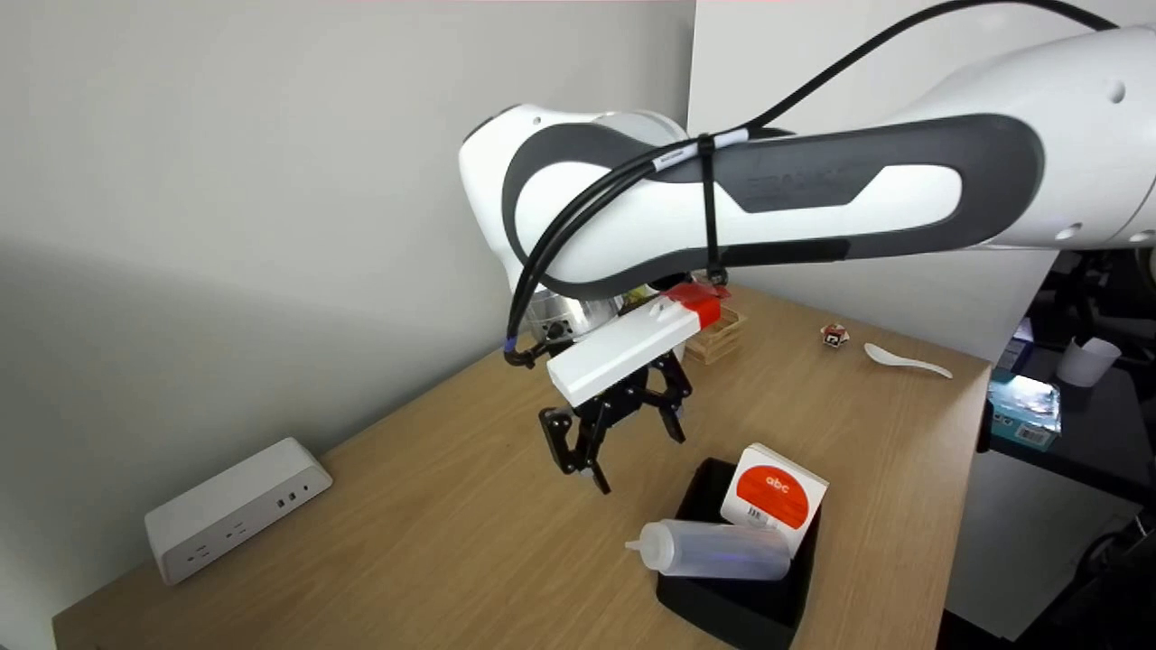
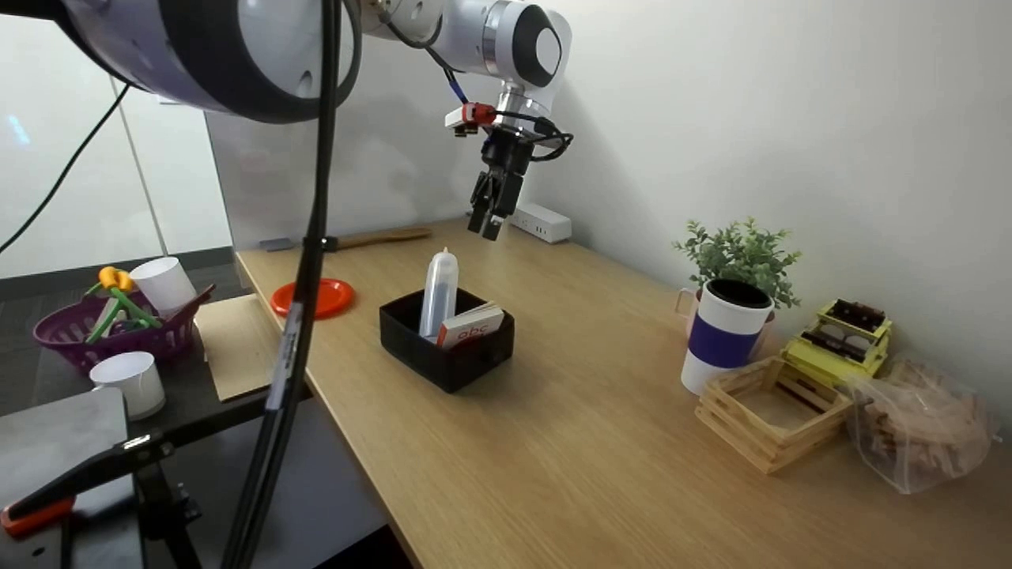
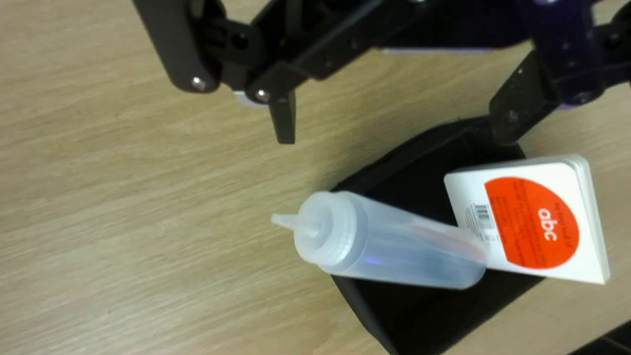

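A black bin (image 1: 695, 602) stands on the table, holding a clear squeeze bottle (image 1: 721, 549) and a white book with a red circle and "abc" (image 1: 775, 493). The bottle leans in the bin with its nozzle past the rim, as the wrist view shows. Beside it, the book (image 3: 535, 222) is tilted against the bin's edge. My gripper (image 1: 639, 464) hangs above the table on the wall side of the bin, fingers spread and empty. In the wrist view one finger (image 3: 285, 118) is over bare wood and the other is near the bin's corner.
Near the wall are a white power strip (image 1: 238, 504), a cup with a purple band (image 2: 726, 337), a wooden crate (image 2: 773, 422) and a plant (image 2: 740, 256). A red plate (image 2: 332, 298) lies near the table's edge. Much of the tabletop is clear.
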